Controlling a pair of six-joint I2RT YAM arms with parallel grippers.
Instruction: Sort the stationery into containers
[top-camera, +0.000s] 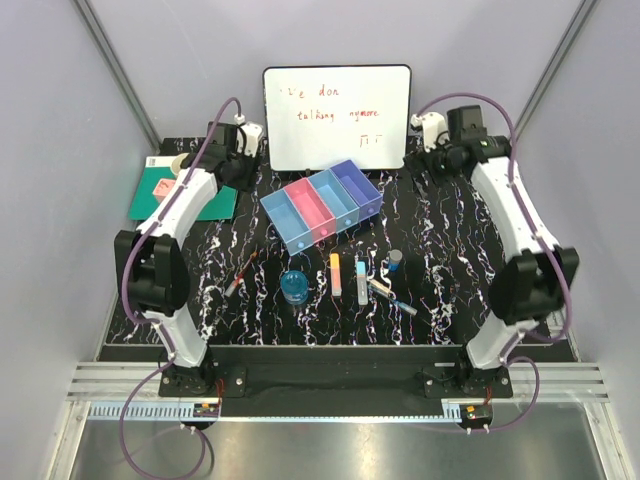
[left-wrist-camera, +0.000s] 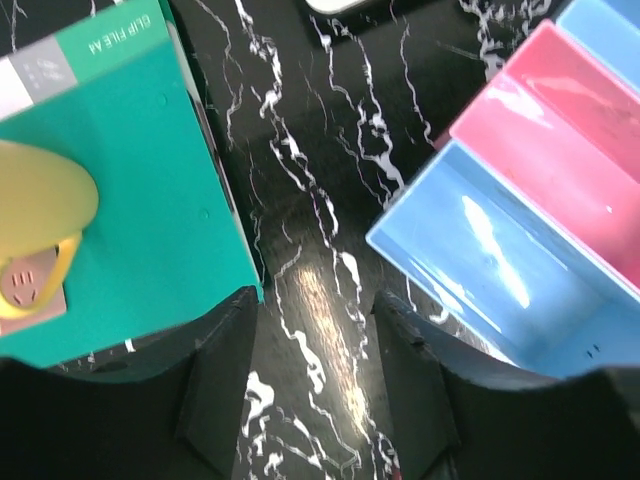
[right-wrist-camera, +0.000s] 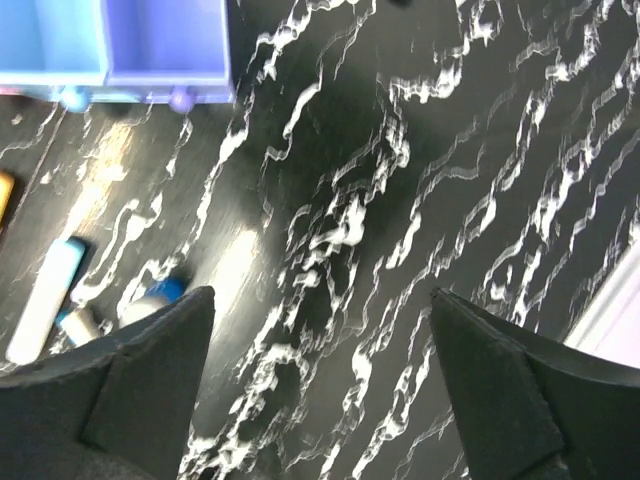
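A divided tray with blue, pink and purple compartments sits mid-table, all empty. In front of it lie a red brush-like pen, an orange-topped marker, a blue-capped marker, a blue-and-white pen, a small grey-topped cylinder and a round blue transparent holder. My left gripper is part open and empty, above bare table between the green folder and the tray. Open and empty, my right gripper hangs over bare table right of the tray.
On the folder stand a yellow cup and a pink block. A whiteboard with writing leans at the back. Table space at the right is clear.
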